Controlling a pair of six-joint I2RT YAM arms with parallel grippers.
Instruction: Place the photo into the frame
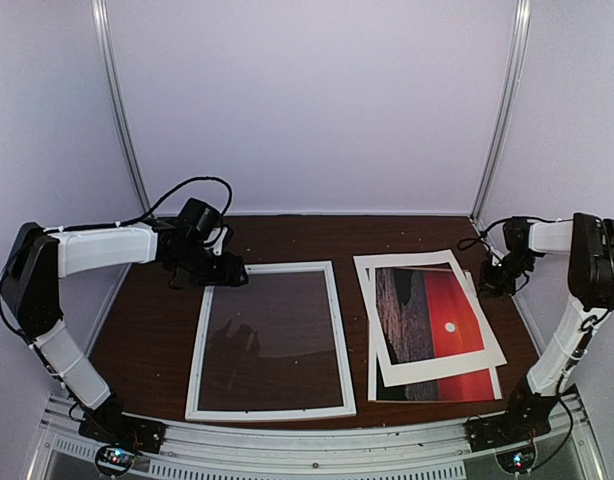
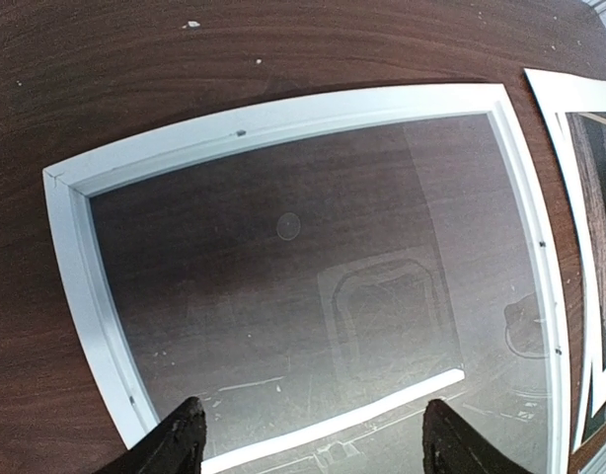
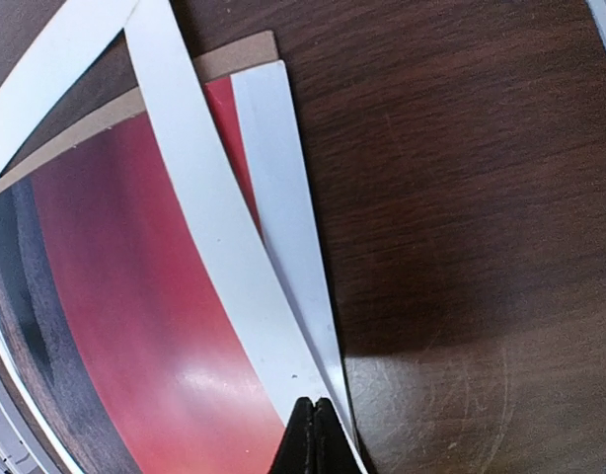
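The white frame [image 1: 337, 330] with its clear pane lies flat left of centre; my left gripper hangs over it, open and empty. To its right, the photo [image 1: 437, 340] of a red and dark scene lies under a white mat [image 1: 442, 365], skewed over it and also visible in the right wrist view [image 3: 204, 227]. My right gripper is shut at the mat's right strip, its tips over the white border; nothing visible is held between its fingers.
Bare wooden table [image 1: 137, 350] shows at the left and behind the frame. Walls enclose the back and sides, with a metal rail along the front edge.
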